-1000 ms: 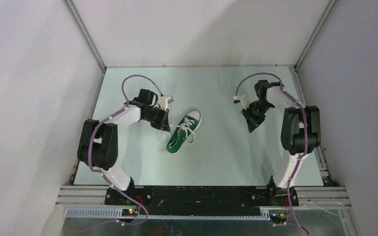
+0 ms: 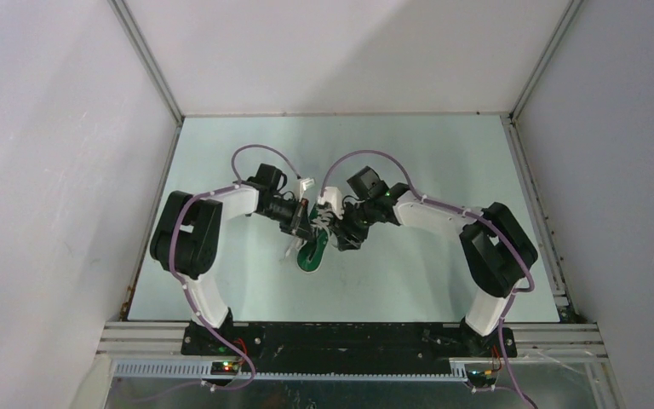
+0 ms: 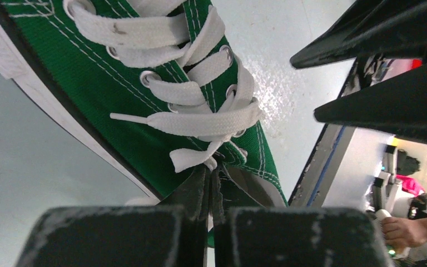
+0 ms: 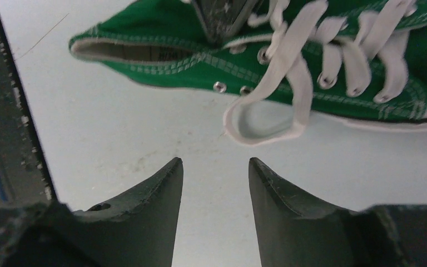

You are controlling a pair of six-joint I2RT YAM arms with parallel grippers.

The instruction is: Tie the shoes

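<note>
A green sneaker with white laces lies mid-table, partly hidden under both grippers in the top view. My left gripper is shut low at the shoe's opening, just below a short lace end; whether lace is pinched is unclear. My right gripper is part open beside the shoe, with nothing between its fingers; a lace loop hangs over the shoe's side ahead of it. In the left wrist view, the right gripper's dark fingers reach in from the right, stopping short of the shoe's side.
The pale table is otherwise clear, walled at back and sides, with a dark strip along the front edge. Both arms crowd the middle, their grippers close together over the shoe.
My right arm has swung left from the table's right side to the shoe, its gripper opening. My left gripper has moved slightly right and down onto the shoe.
</note>
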